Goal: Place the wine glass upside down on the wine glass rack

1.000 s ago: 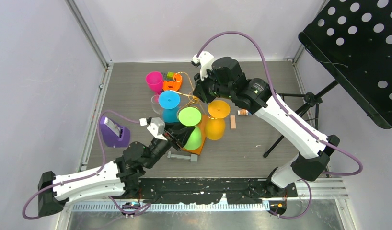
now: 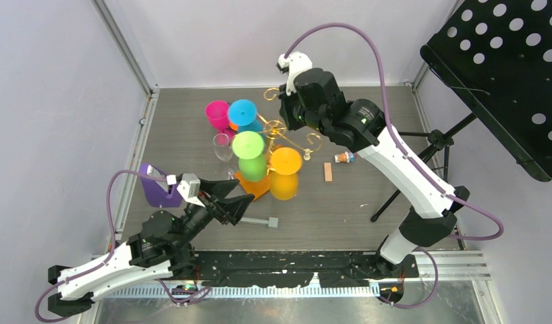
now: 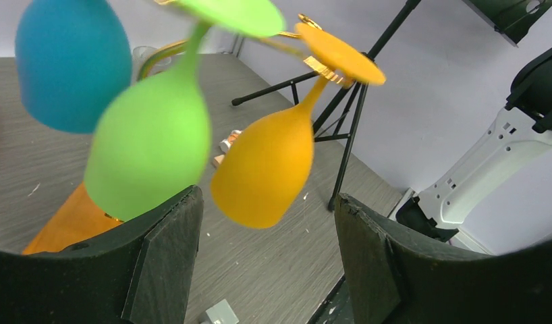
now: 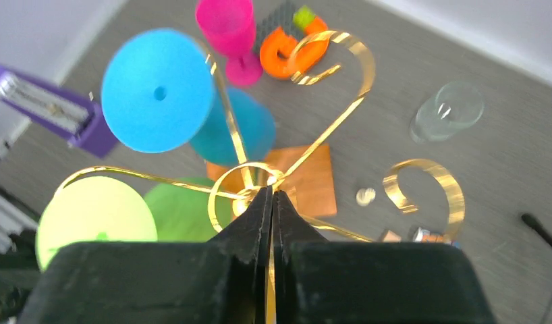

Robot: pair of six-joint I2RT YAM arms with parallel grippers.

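The gold wine glass rack point(image 4: 330, 128) carries a blue glass point(image 2: 242, 111), a green glass point(image 2: 248, 144) and an orange glass point(image 2: 285, 160), all hanging upside down. Two of its hooks hang empty in the right wrist view. My right gripper is shut on the small ring at the rack's top. Left of the green glass, my left gripper point(image 2: 252, 200) stands open with nothing between its fingers. A pink glass point(image 2: 217, 115) and a clear glass point(image 2: 221, 145) stand upright on the table at the rack's left.
A purple metronome point(image 2: 160, 190) stands at the left, and a grey-headed tool point(image 2: 272, 222) lies near the front. Another clear glass point(image 4: 449, 111) stands beyond the rack. A wooden block point(image 2: 328, 172) and a small figure point(image 2: 345, 156) lie to the right. The front right table is bare.
The rack has turned with its glasses; green and orange now sit further left. The right gripper rose slightly toward the back. The left gripper opened away from the green glass and backed off leftward.
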